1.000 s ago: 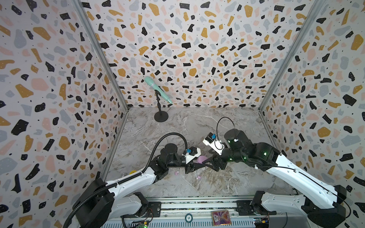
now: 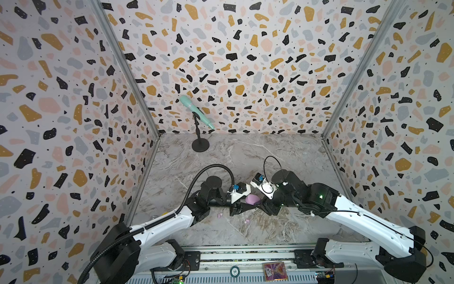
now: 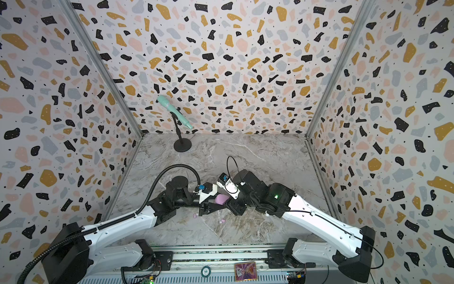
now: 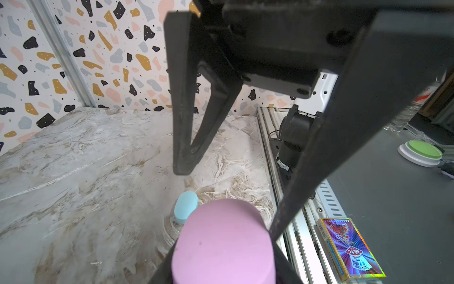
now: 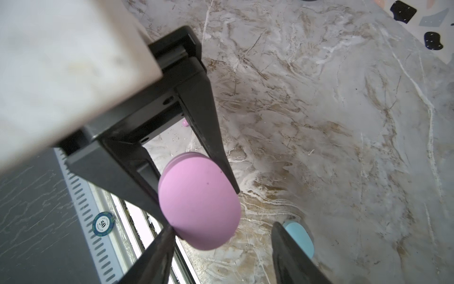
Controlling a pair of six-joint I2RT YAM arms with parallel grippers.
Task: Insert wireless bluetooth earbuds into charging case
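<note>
A pink rounded charging case (image 2: 252,199) is held up at the table's centre, where both grippers meet. My left gripper (image 3: 211,206) is shut on it; the case fills the bottom of the left wrist view (image 4: 223,241). My right gripper (image 3: 228,204) is at the case from the right; its fingers appear blurred below the case (image 5: 200,203) in the right wrist view, and I cannot tell there whether they grip it. Small pink pieces, likely earbuds (image 2: 220,215) (image 2: 246,221), lie on the marble table below.
A light-blue oval object (image 4: 185,206) lies on the table. A mint object on a black stand (image 2: 200,145) stands at the back left. A card box (image 2: 274,270) lies beyond the front rail. The back of the table (image 2: 264,151) is clear except for the black stand with the mint object.
My right gripper and arm have moved down and left onto the case compared with a second ago. The left arm has shifted only slightly.
</note>
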